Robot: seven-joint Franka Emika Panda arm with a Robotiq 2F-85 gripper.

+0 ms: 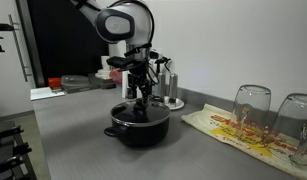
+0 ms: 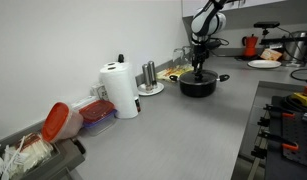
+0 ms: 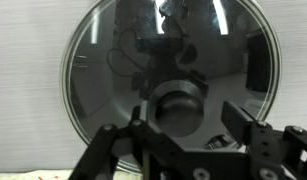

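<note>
A black pot with two side handles stands on the grey table, covered by a glass lid with a metal rim. The lid's round black knob shows in the wrist view between the fingers of my gripper. The fingers are open, one finger to each side of the knob, with a wider gap on the right. From outside, the gripper points down at the lid's middle. Whether a finger touches the lid cannot be made out.
Two upturned glasses rest on a yellow patterned cloth to the right of the pot. Metal shakers and white paper towel rolls stand along the wall. Much of the table in front is clear.
</note>
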